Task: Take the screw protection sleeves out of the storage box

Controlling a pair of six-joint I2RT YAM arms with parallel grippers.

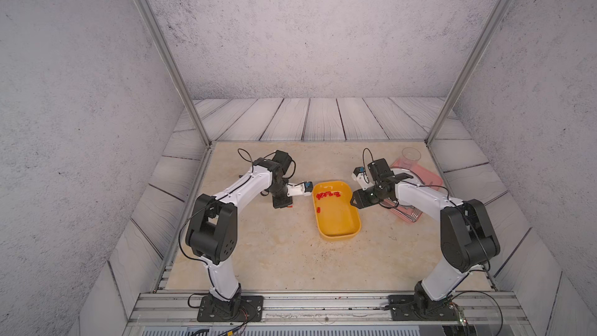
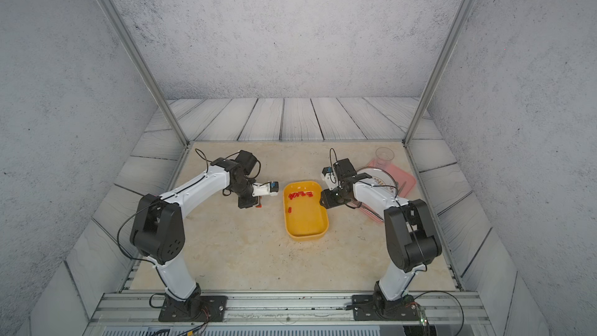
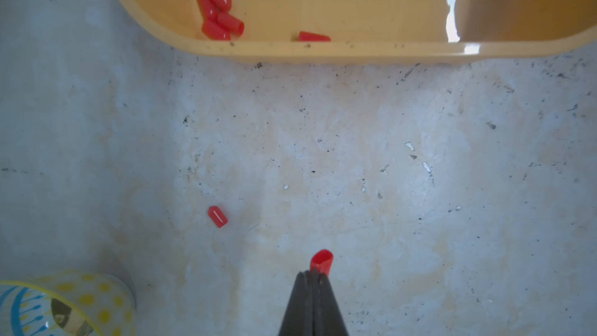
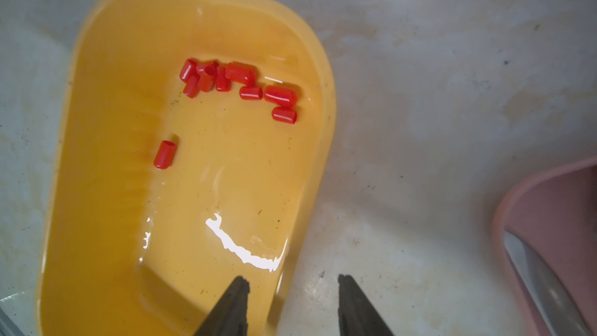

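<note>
Several red sleeves point(image 4: 240, 73) lie bunched at the far end of the yellow storage box point(image 4: 324, 130), and a single sleeve point(image 4: 164, 155) lies apart by its left wall. On the table left of the box is one loose sleeve point(image 3: 217, 216). My left gripper is over the table outside the box, its tips closed around a red sleeve point(image 3: 321, 261) that pokes out beyond them. At the right side of the box, my right gripper stands open above the rim, the space between its fingers empty.
A cup with yellow dots point(image 3: 115, 298) stands near the left gripper. On the right are a pink tray point(image 4: 513, 196) with cutlery point(image 4: 541, 277), a plate and a clear glass point(image 1: 411, 154). The table in front of the box is clear.
</note>
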